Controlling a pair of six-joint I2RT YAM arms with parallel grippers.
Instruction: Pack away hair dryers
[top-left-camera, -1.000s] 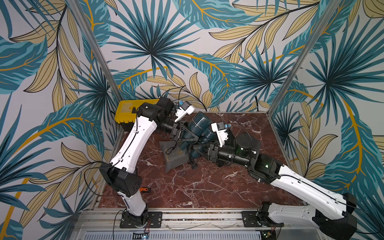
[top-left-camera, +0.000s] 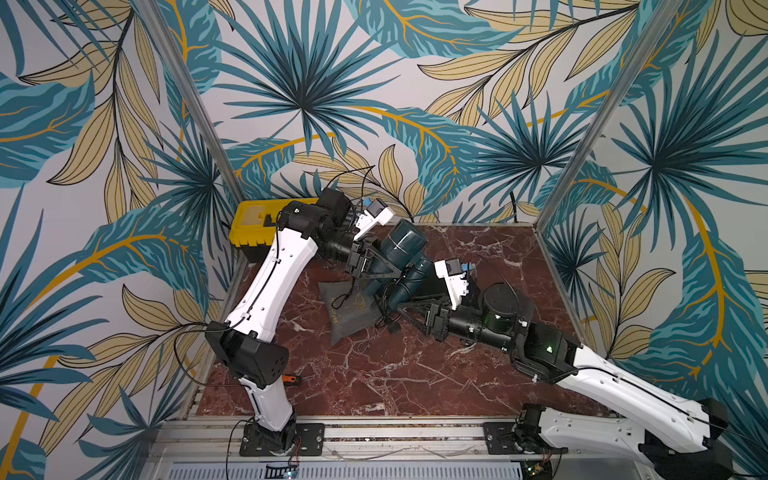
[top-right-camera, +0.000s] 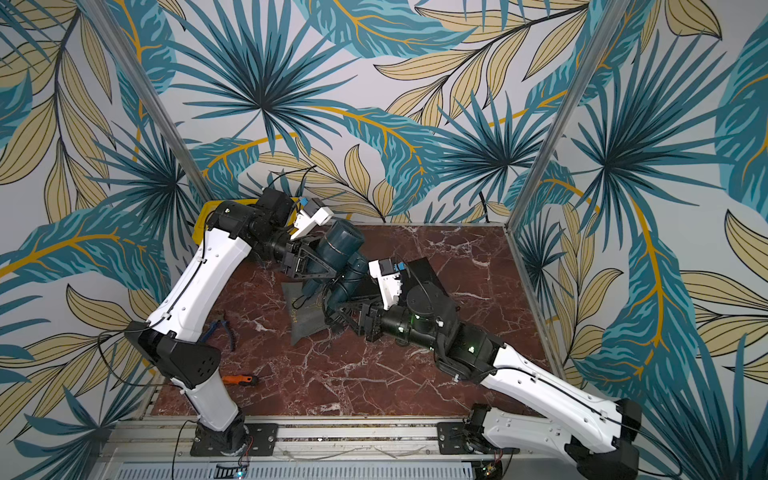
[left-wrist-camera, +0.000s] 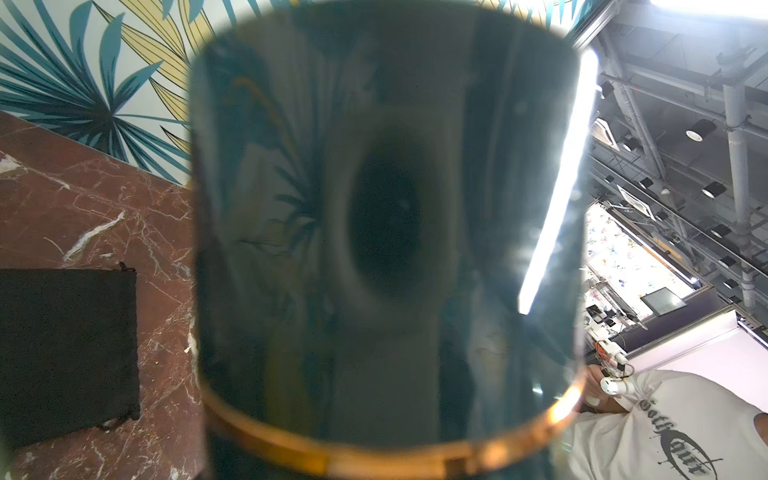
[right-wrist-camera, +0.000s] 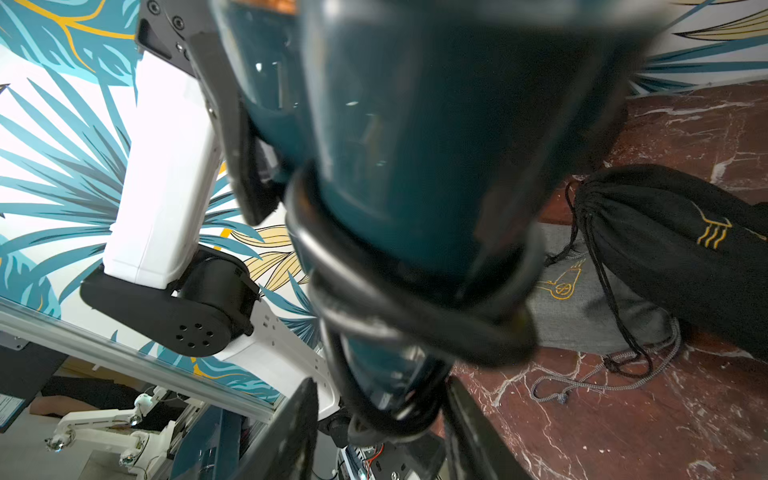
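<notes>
Above the table's middle, a dark teal hair dryer hangs, my left gripper (top-left-camera: 377, 270) shut on it near the upper barrel; black cord wraps round the handle. In the left wrist view a glossy barrel with a copper ring fills the middle. My right gripper is part open around the lower end of the corded handle, just beside it; whether it touches cannot be told. A grey drawstring bag (top-left-camera: 340, 316) lies beneath, and a black bag (right-wrist-camera: 680, 248) lies to the right.
A yellow toolbox (top-left-camera: 260, 220) stands at the back left. An orange-handled tool (top-right-camera: 240, 380) and pliers (top-right-camera: 224, 332) lie at the left front. The front middle of the table (top-left-camera: 400, 376) is clear. A person shows in the left wrist view.
My right gripper moved a little out to the right. My left gripper and the hair dryer have shifted slightly.
</notes>
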